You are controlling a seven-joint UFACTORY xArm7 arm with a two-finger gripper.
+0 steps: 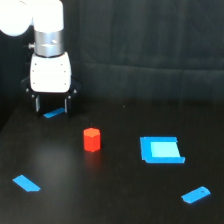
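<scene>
My gripper (53,103) hangs at the upper left of the camera view, pointing down. Its two dark fingers stand well apart, and only a blue strip on the table shows between them. A red block (92,140) sits on the black table to the lower right of the gripper, clear of it. Right of the block lies a blue-bordered square (148,142) with a pale patch (164,149) inside its lower right part.
A blue strip (53,113) lies just below the gripper in the view. Other blue strips mark the front left (26,184) and front right (196,195). A dark curtain (140,50) hangs behind; the table between these things is bare.
</scene>
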